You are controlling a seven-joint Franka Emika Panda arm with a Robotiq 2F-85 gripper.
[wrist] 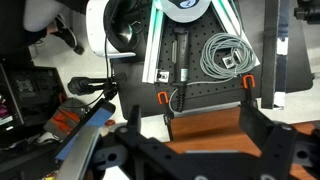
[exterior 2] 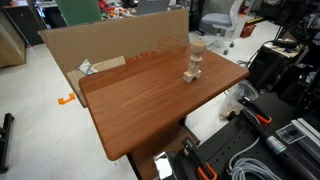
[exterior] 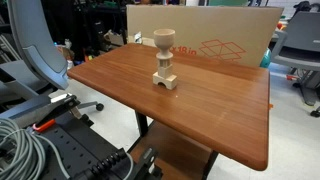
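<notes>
A small tower of pale wooden pieces (exterior: 164, 75) stands upright on the brown table (exterior: 215, 110) in exterior view 1. Its bottom piece has an arched cutout, narrower pieces sit above it, and a rounded cup-like piece (exterior: 164, 38) tops it. Exterior view 2 shows the same tower (exterior 2: 193, 72) toward the table's right part. In the wrist view my gripper is open, its dark fingers wide apart with nothing between them. Below it are the black mounting platform and a strip of the table edge (wrist: 205, 132); the tower is out of that view.
A long cardboard box (exterior 2: 120, 45) stands along the table's far side. A coiled grey cable (wrist: 226, 55) and orange-handled clamps lie on the black platform. Office chairs (exterior: 300, 45) stand beyond. Much of the tabletop around the tower is clear.
</notes>
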